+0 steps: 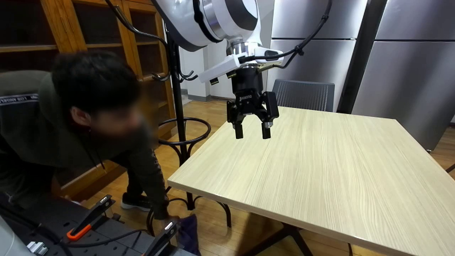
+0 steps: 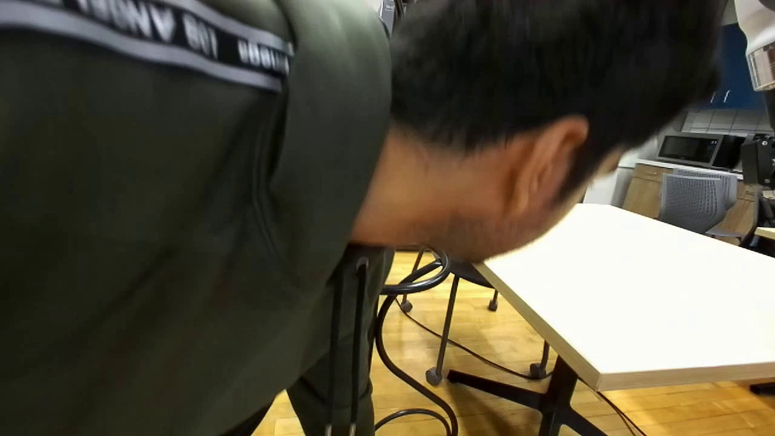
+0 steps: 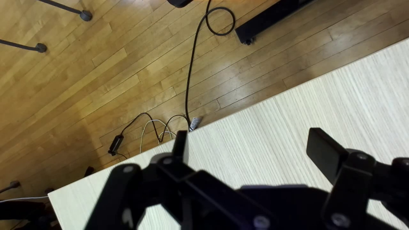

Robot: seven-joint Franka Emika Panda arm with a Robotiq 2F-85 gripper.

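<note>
My gripper (image 1: 252, 133) hangs above the far left part of a pale wooden table (image 1: 324, 170), open, with only air between its fingers. In the wrist view, its two black fingers (image 3: 325, 153) stand wide apart over the bare tabletop (image 3: 245, 153) near an edge. A dark blue cloth (image 1: 187, 232) is low beside the coat stand, and a person (image 1: 98, 98) bends with one hand at it. Exterior view 2 is largely filled by that same person (image 2: 181, 218), who hides much of the scene.
The tabletop is clear. A black coat stand (image 1: 178, 98) rises left of the table, and a grey chair (image 1: 303, 94) stands behind it. Clamps (image 1: 91, 217) sit on the dark base at lower left. Cables (image 3: 190, 76) lie on the floor.
</note>
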